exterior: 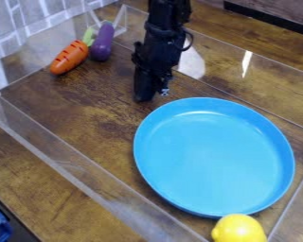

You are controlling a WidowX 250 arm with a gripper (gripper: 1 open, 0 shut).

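Observation:
The black gripper (151,87) reaches down from the top to the wooden floor of the tray, just above and left of a large blue plate (212,153). Its fingers are dark and small against the dark wood, and nothing shows held between them; it is shut. Behind it, a white patch of glare on the clear wall is partly hidden by the arm.
A toy carrot (68,58) and a purple eggplant (102,43) lie at the upper left. A yellow round object (239,229) sits below the plate at bottom right. Below them, the left and middle wooden floor is clear. Transparent walls edge the tray.

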